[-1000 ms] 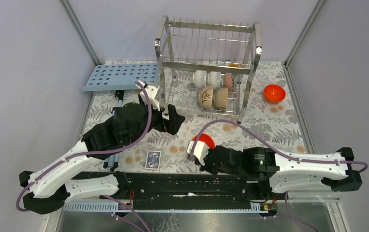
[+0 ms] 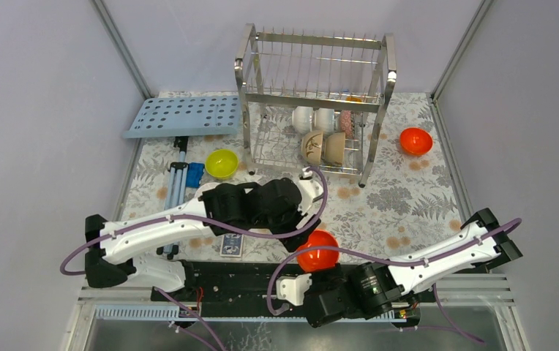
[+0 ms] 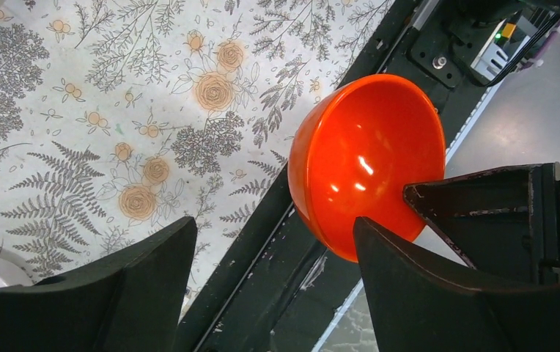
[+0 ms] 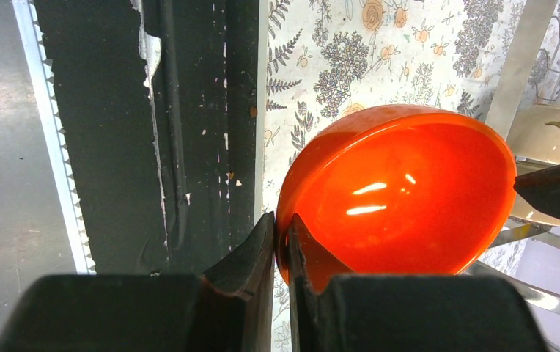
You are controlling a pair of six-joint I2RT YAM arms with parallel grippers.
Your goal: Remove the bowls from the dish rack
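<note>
An orange bowl (image 2: pixel 318 251) hangs tilted over the table's front edge. My right gripper is shut on its rim, one finger on each side of the wall. My left gripper stands open beside the same bowl (image 3: pixel 372 154). One of its fingertips reaches the bowl's near rim in the left wrist view; nothing is gripped between the fingers. In the dish rack (image 2: pixel 317 100), two brown bowls (image 2: pixel 312 148) lean at the front of the lower shelf, with white bowls (image 2: pixel 303 119) and a pink patterned one (image 2: pixel 346 122) behind.
A second orange bowl (image 2: pixel 415 141) rests right of the rack, and a yellow-green bowl (image 2: pixel 222 164) left of it. A blue perforated tray (image 2: pixel 185 117), a folded tripod (image 2: pixel 175 191) and a card box (image 2: pixel 232 243) occupy the left side. Right of centre, the front part of the table is clear.
My left arm has swung right and toward the front, up to the orange bowl. The right arm drew the bowl toward the front edge.
</note>
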